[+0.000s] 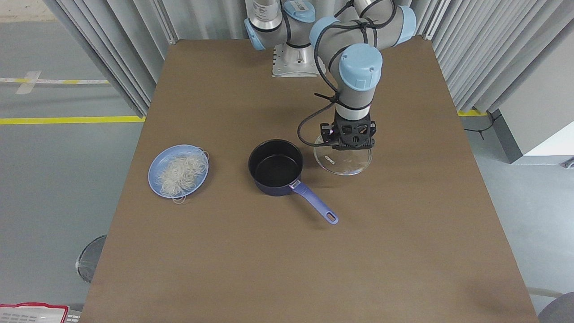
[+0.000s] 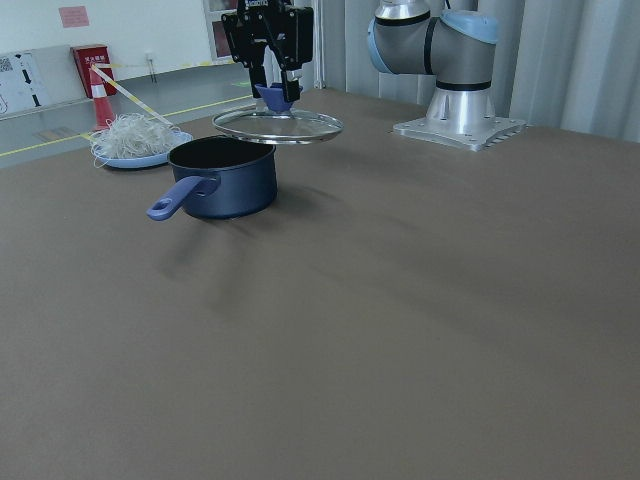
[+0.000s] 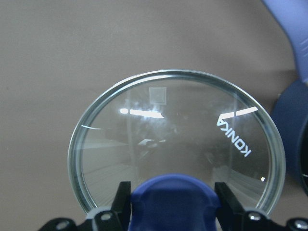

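Observation:
A dark saucepan with a blue handle stands uncovered on the brown table. My gripper is shut on the blue knob of the glass lid, holding it raised off the pot, to its right in the front view. In the wrist view the lid spans the middle, with the pot at the right edge. A blue plate of white noodles lies left of the saucepan.
The brown table is clear at the front and on the right. The arm's base is at the back. Grey curtains line the rear.

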